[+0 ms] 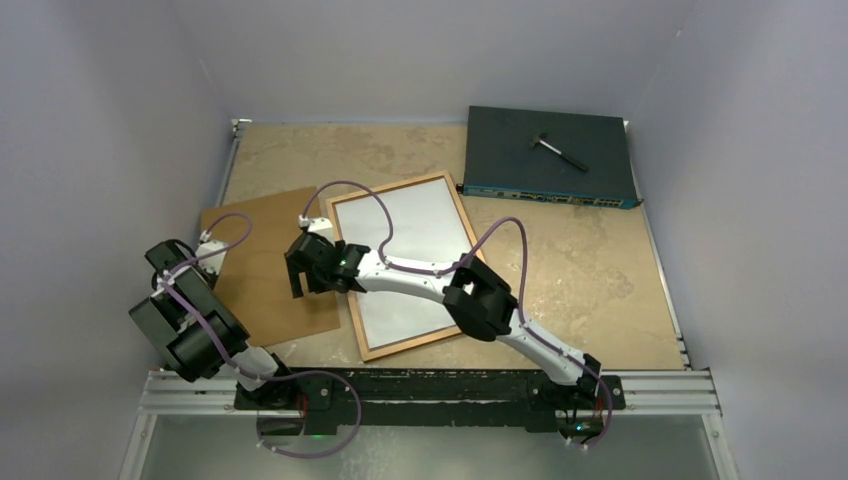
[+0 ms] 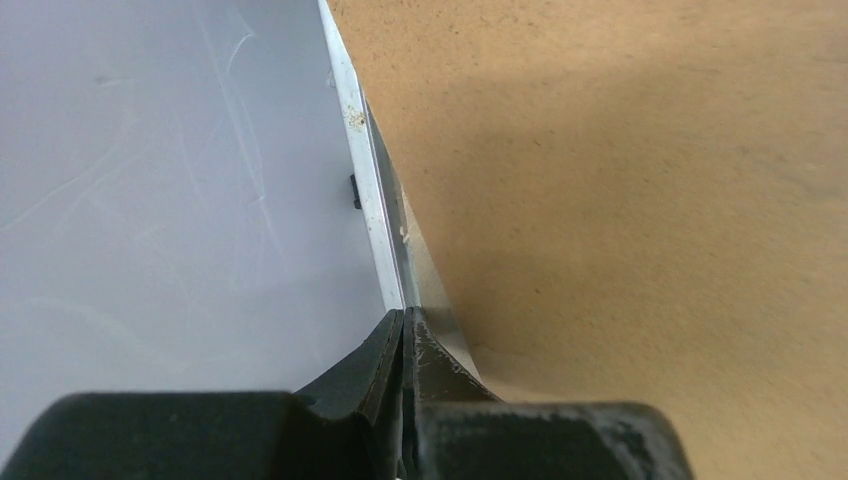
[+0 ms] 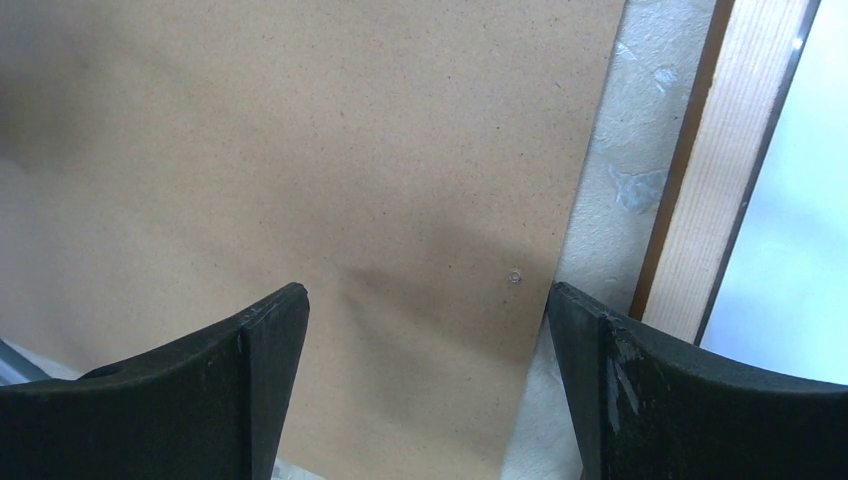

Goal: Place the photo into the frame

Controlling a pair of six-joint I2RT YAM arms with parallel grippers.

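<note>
A brown backing board (image 1: 278,250) lies flat on the left of the table. At its left edge my left gripper is shut, nothing between its fingers; the board (image 2: 620,200) lies outside them, to the right. My right gripper stands open over the board's right side, one fingertip (image 3: 565,300) at its right edge. To the right lies the wooden frame (image 1: 408,350), its rim (image 3: 725,170) close to that fingertip. A white sheet (image 1: 405,318) fills the frame; whether it is the photo, I cannot tell.
A dark flat box (image 1: 510,150) with a small hammer (image 1: 560,152) on it stands at the back right. The table (image 1: 590,290) is bare at the front right. A grey wall (image 2: 200,220) with a metal rail (image 2: 370,190) stands close beside my left gripper.
</note>
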